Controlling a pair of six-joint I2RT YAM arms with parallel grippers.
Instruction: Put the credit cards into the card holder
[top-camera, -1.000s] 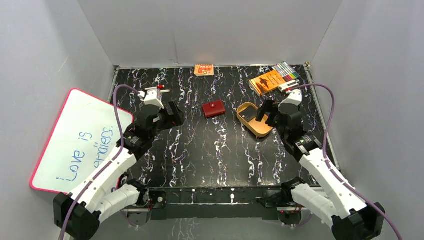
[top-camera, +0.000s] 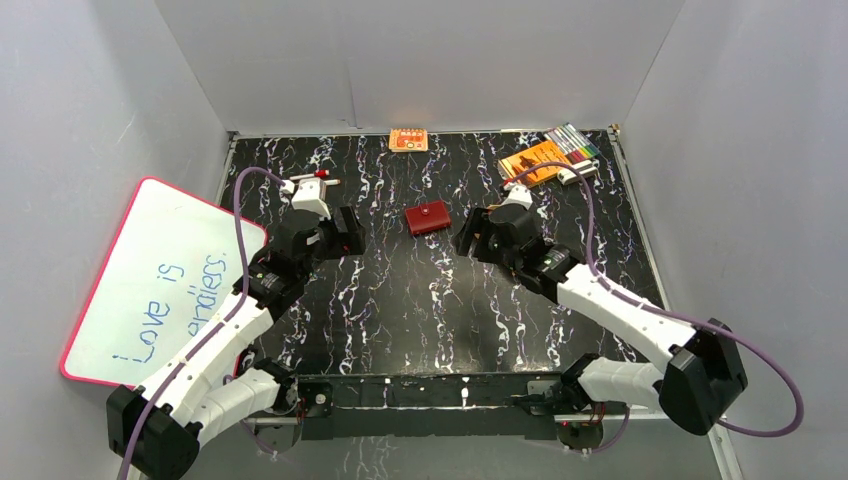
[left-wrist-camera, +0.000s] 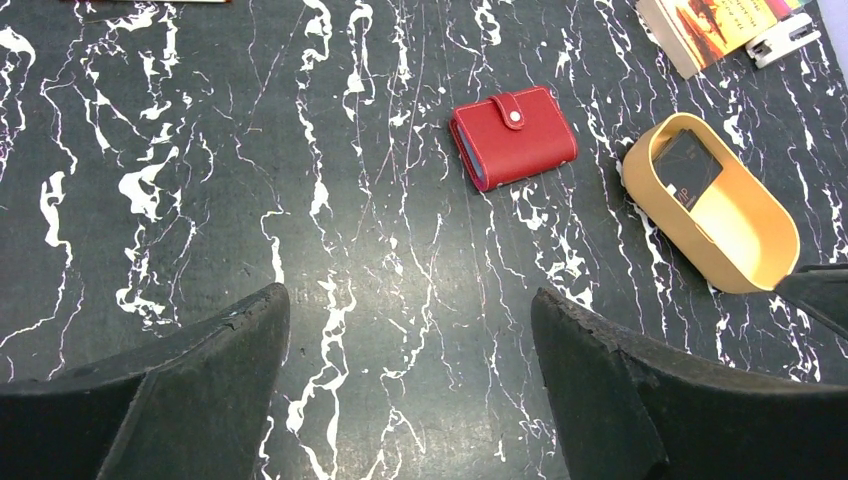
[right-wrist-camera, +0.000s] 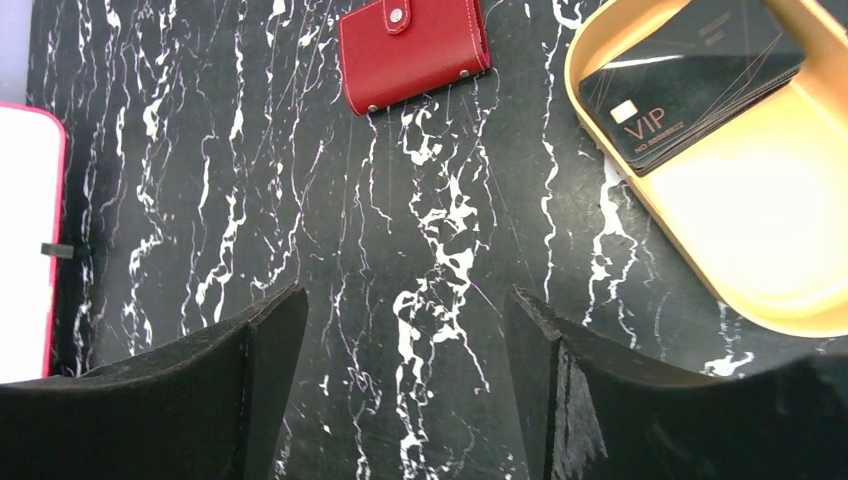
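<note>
The red card holder (top-camera: 427, 217) lies closed on the black marbled table, its snap strap (left-wrist-camera: 509, 111) fastened over the top. Black cards (right-wrist-camera: 690, 80) marked VIP rest in one end of a yellow oval tray (left-wrist-camera: 690, 232). In the top view the right arm covers nearly all of that tray. My left gripper (top-camera: 355, 231) hangs open to the left of the card holder, its fingers (left-wrist-camera: 210, 370) wide apart and empty. To the holder's right is my right gripper (top-camera: 466, 232), over the tray's left side, open with only bare table showing between its fingers.
Books (top-camera: 541, 163) and a white item (top-camera: 577, 172) lie at the back right. A small orange notepad (top-camera: 408, 140) is at the back edge, pens (top-camera: 312, 177) at the back left. A whiteboard (top-camera: 150, 290) leans at the left. The table's front middle is clear.
My right arm has swung left across the tray toward the card holder, hiding the tray from above. The left arm has barely moved, and the card holder has stayed put.
</note>
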